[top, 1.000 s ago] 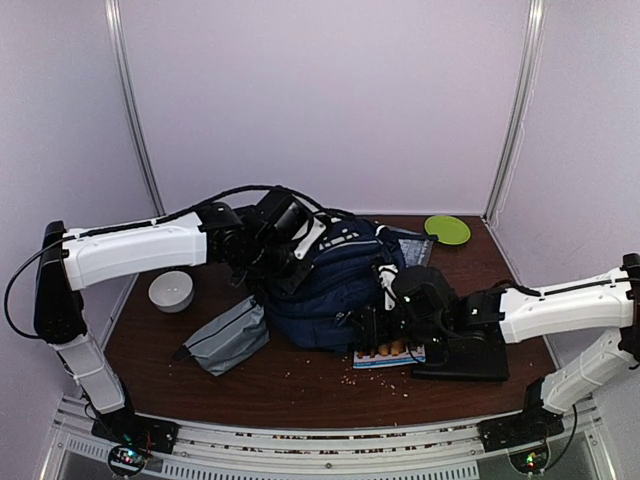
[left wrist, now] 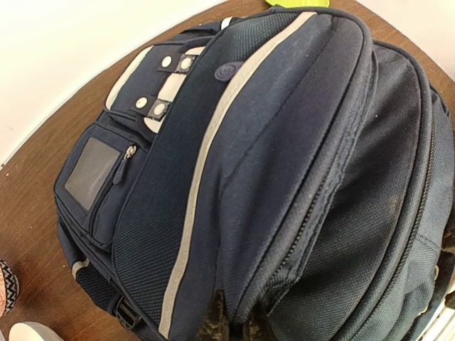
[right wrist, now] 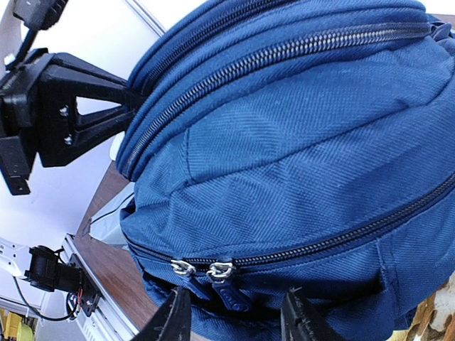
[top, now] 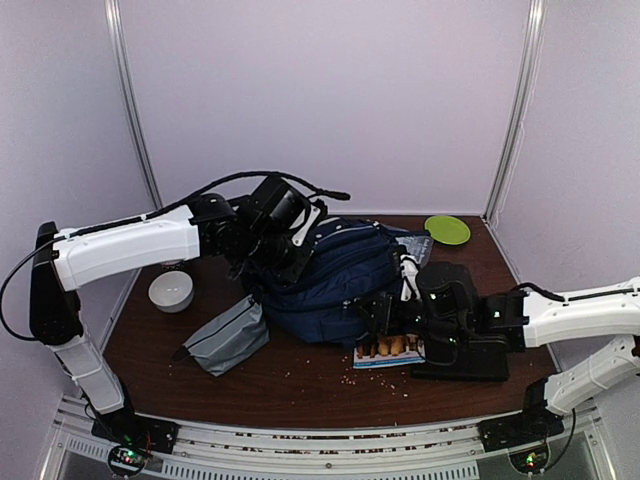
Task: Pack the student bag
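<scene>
The navy backpack (top: 330, 290) lies in the middle of the table, its reflective strip and pockets (left wrist: 97, 170) showing in the left wrist view. My left gripper is shut on the upper part of the backpack beside a zipper. My right gripper is low at the bag's right front, part open, its fingers just beside two zipper pulls (right wrist: 220, 271) on the front zipper. A grey pencil case (top: 225, 338) lies front left. A booklet (top: 388, 352) lies partly under the bag and right arm.
A white bowl (top: 171, 291) sits at left, a green plate (top: 447, 229) at back right. A dark flat item (top: 460, 365) and a clear case (top: 417, 250) lie right of the bag. The front table strip is mostly clear, with small crumbs.
My left gripper has risen, lifting the top of the backpack slightly. My right gripper has shifted slightly right along the bag's front.
</scene>
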